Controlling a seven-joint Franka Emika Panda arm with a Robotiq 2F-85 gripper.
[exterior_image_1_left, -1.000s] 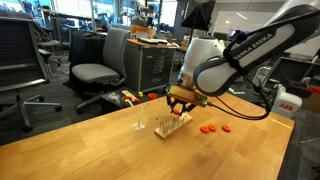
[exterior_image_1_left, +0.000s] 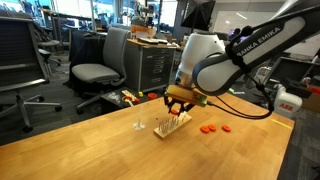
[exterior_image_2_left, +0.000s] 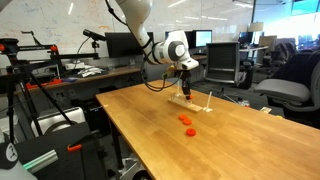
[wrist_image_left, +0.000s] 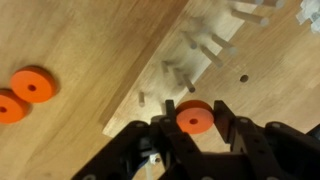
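Observation:
An orange ring or disc (wrist_image_left: 195, 120) sits between the fingertips of my gripper in the wrist view, and the fingers are shut on it. Just beside it runs a light wooden board (wrist_image_left: 150, 84) with several upright pegs (wrist_image_left: 186, 80). In exterior view 1 the gripper (exterior_image_1_left: 178, 106) is right over the pegged board (exterior_image_1_left: 165, 131); whether the disc touches a peg cannot be told. Loose orange discs (wrist_image_left: 33, 84) lie flat on the table to one side of the board. They also show as orange discs (exterior_image_2_left: 186, 119) in exterior view 2.
The wooden table (exterior_image_1_left: 90, 150) is wide and mostly bare in front of the board. A thin pale upright object (exterior_image_1_left: 139, 122) stands left of the board. Office chairs (exterior_image_1_left: 100, 70) are beyond the table's far edge.
Over the last second my gripper has shifted slightly and risen a little over the pegged board, carrying the orange disc. The loose discs on the table have not moved.

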